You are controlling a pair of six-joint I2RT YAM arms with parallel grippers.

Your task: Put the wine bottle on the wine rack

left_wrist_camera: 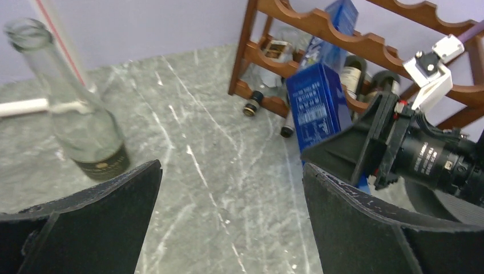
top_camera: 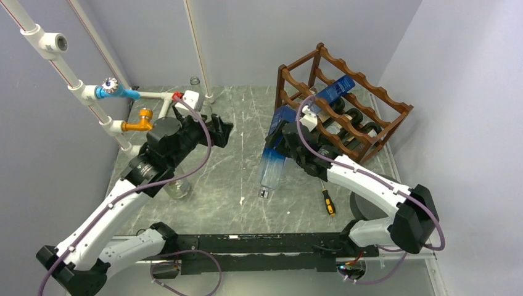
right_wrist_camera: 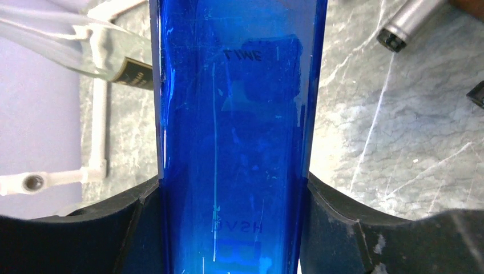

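A tall blue square bottle (top_camera: 271,172) hangs tilted at the front left of the wooden wine rack (top_camera: 382,92), with my right gripper (top_camera: 277,139) shut on it; in the right wrist view the bottle (right_wrist_camera: 234,131) fills the middle between the fingers. The rack (left_wrist_camera: 308,20) holds another blue bottle (top_camera: 333,92) and several dark bottles (top_camera: 354,117). My left gripper (top_camera: 219,129) is open over the back left of the counter, with nothing between its fingers; a clear bottle (left_wrist_camera: 80,125) stands beyond it in the left wrist view.
White pipes with blue and orange fittings (top_camera: 135,123) line the left wall. A screwdriver (top_camera: 329,203) lies in front of the rack. Another clear bottle (top_camera: 179,188) stands at front left. The middle of the counter (top_camera: 240,166) is clear.
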